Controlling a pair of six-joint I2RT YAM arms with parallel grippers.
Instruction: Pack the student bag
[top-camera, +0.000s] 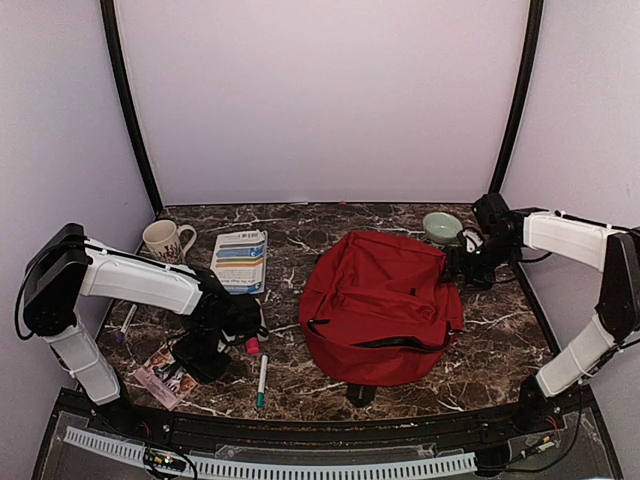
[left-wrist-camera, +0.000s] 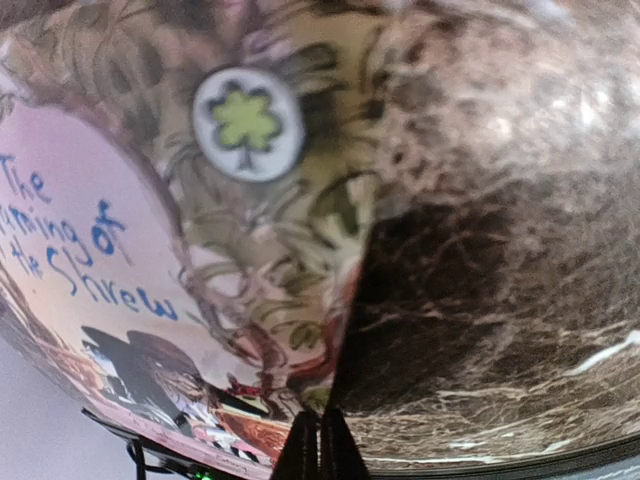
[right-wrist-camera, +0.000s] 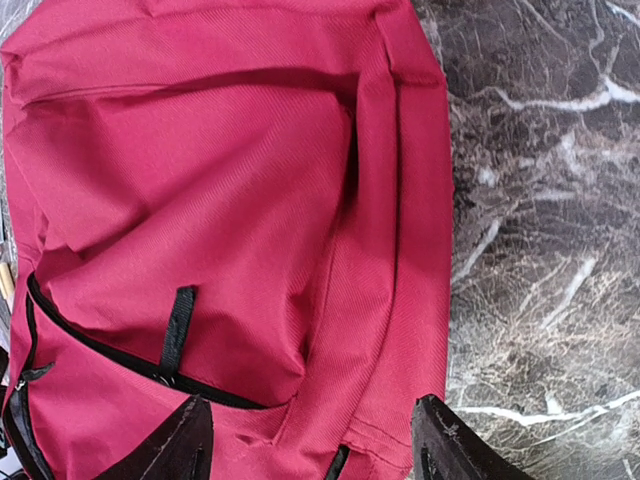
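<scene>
A booklet titled "The Taming of the Shrew (top-camera: 160, 378)" is tilted up at the front left, its right side off the table, filling much of the left wrist view (left-wrist-camera: 90, 220). My left gripper is shut at its right edge; whether anything thin is between the fingers is unclear. The red bag (top-camera: 375, 320) lies at centre right, its zipper pocket showing. My right gripper is open above the bag's right side. A white book (top-camera: 239, 260) lies behind the left arm. A teal-capped marker (top-camera: 262, 380), a purple-capped marker (top-camera: 127, 322) and a pink item (top-camera: 252, 345) lie on the table.
A mug (top-camera: 162, 241) stands at the back left and a green bowl (top-camera: 441, 224) at the back right, behind the bag. Bare marble (top-camera: 500, 350) shows right of the bag and at the back centre.
</scene>
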